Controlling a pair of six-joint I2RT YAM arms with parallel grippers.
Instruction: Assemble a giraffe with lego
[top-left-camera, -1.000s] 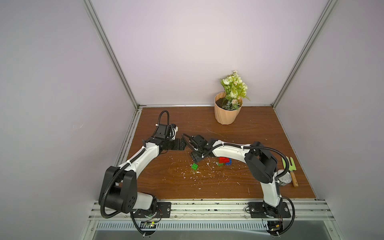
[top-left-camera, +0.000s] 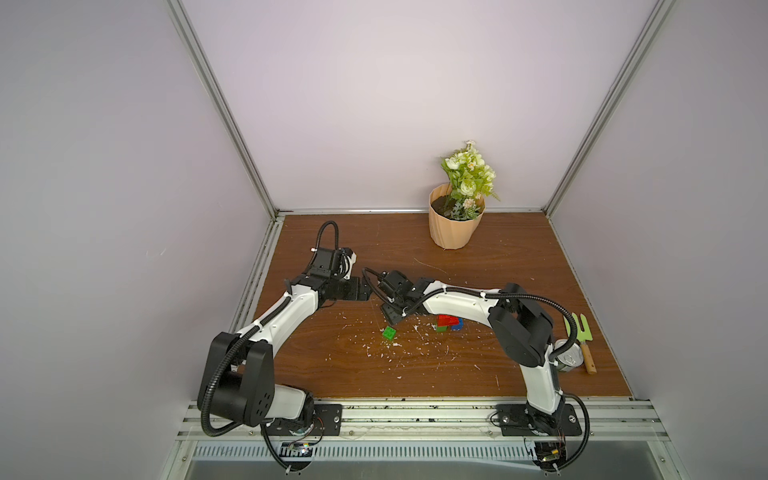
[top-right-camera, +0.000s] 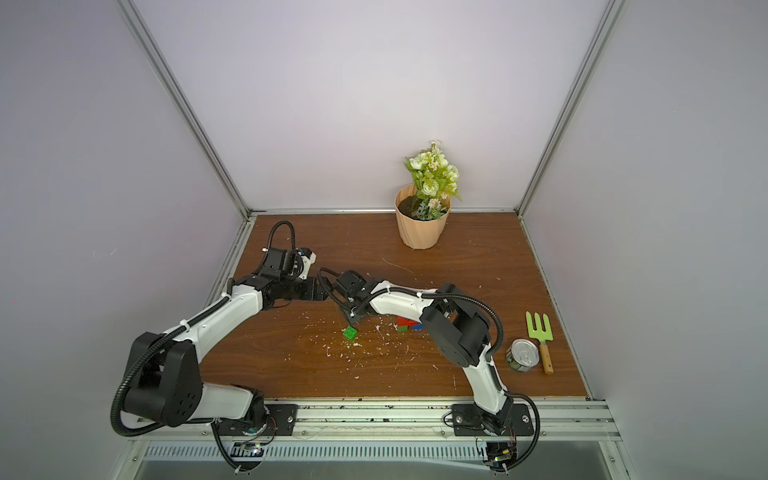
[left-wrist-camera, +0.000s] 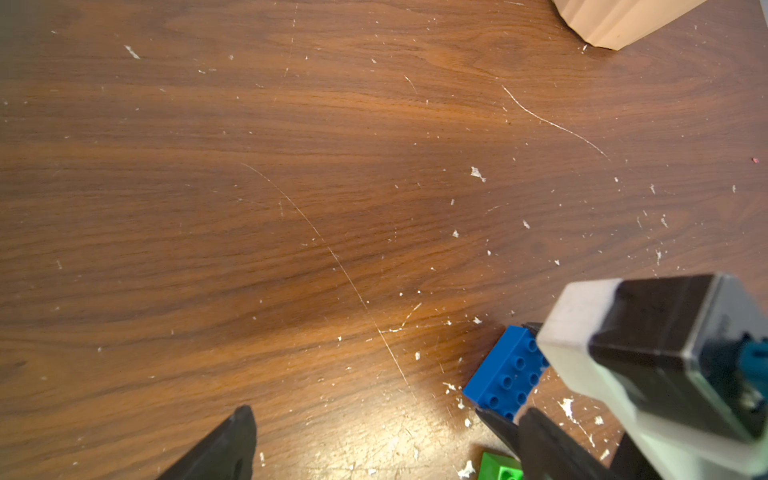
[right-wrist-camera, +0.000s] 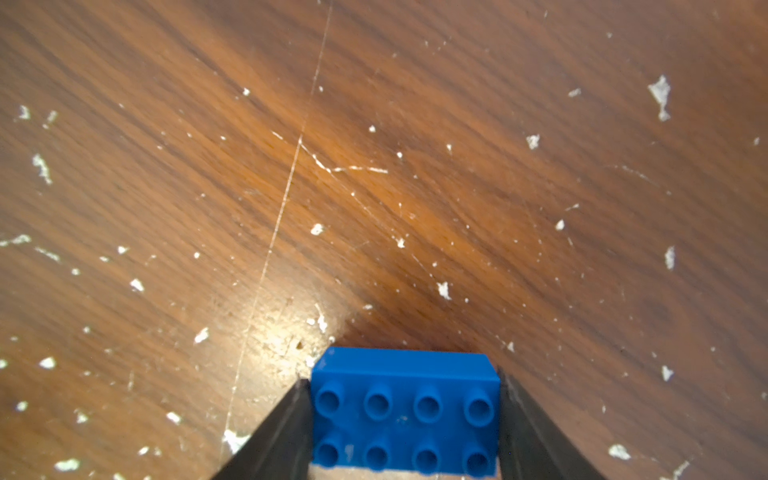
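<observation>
Between the fingers of my right gripper a blue brick (right-wrist-camera: 404, 409) is clamped by its short ends, with its studs facing the camera. The left wrist view also shows this blue brick (left-wrist-camera: 505, 372), at lower right. My left gripper has its fingers wide apart with nothing between them, to the left of the right gripper. A green brick (top-left-camera: 389, 333) lies on the table just in front of the right gripper. Under the right forearm a red brick (top-left-camera: 447, 319) shows with some blue and green; whether these are joined I cannot tell.
A potted plant (top-left-camera: 453, 228) stands at the back, right of centre. A tin can (top-right-camera: 522, 355) and a green fork (top-right-camera: 541, 336) lie at the right edge. White flakes litter the table's middle; the back left is clear.
</observation>
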